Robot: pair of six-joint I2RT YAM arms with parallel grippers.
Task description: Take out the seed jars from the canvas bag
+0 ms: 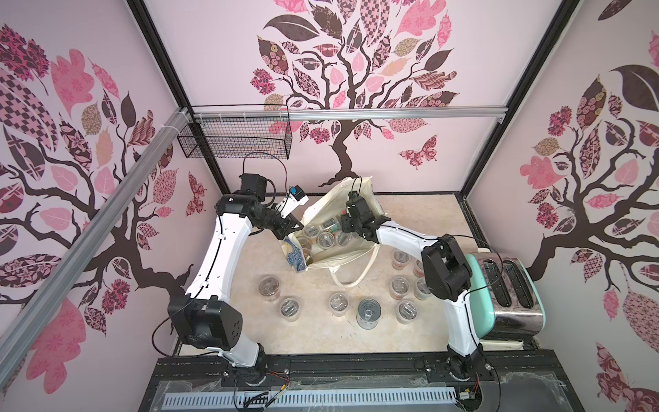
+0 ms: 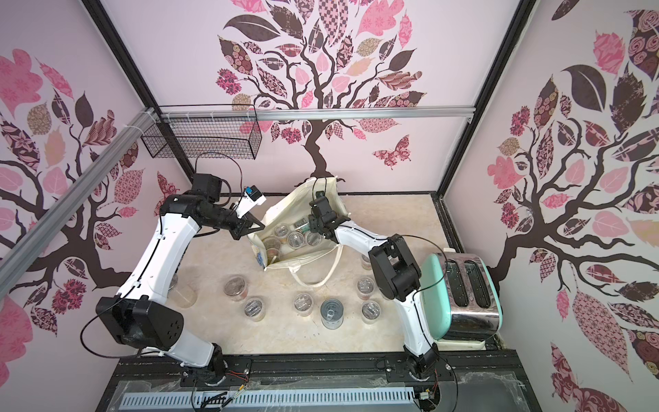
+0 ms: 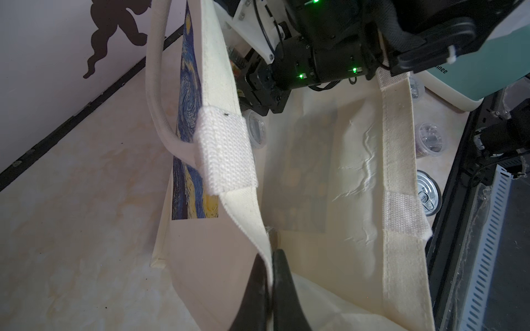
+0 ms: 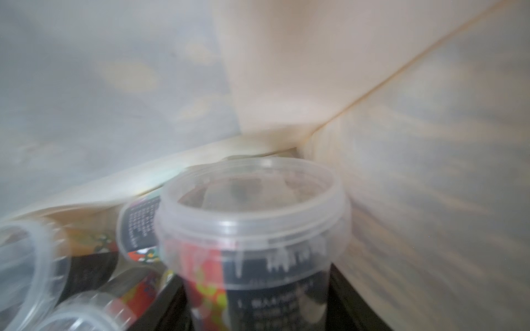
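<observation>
The cream canvas bag (image 1: 336, 261) stands open on the table, holding several clear-lidded seed jars (image 1: 326, 239). My left gripper is shut on the bag's edge strap (image 3: 251, 231) at its left end. My right gripper is inside the bag at its right part, shut on an upright seed jar (image 4: 254, 231) with a transparent lid and a dark, colourful label. Other jars (image 4: 138, 226) lie tilted beside it in the right wrist view.
Several jars (image 1: 338, 302) and a tin can (image 1: 368, 312) stand along the front and right of the table (image 1: 425, 206). A mint toaster (image 1: 484, 295) is at the right; a wire basket (image 1: 233, 137) hangs at the back left.
</observation>
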